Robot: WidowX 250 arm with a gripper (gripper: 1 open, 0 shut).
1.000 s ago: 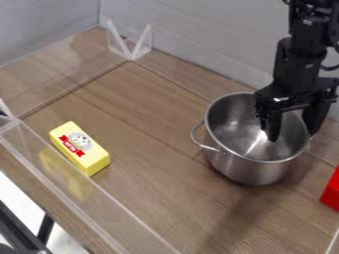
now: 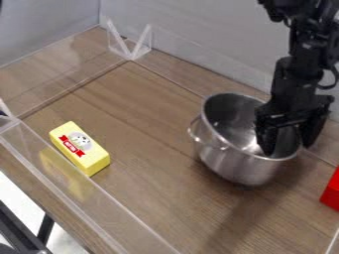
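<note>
A steel pot (image 2: 228,159) stands on the wooden table at the right of the view. My black gripper (image 2: 282,133) reaches down into it from above, its lower part inside the pot's right side. Whether its fingers are open or shut is unclear against the dark body. A yellow box with a red label (image 2: 78,149) lies on the table at the left.
A red object (image 2: 330,190) sits at the right edge, below the pot. Clear plastic edges border the table at front left and back. The table's middle, left of the pot, is clear.
The pot has shifted left. My gripper has moved down and left, deeper into the pot.
</note>
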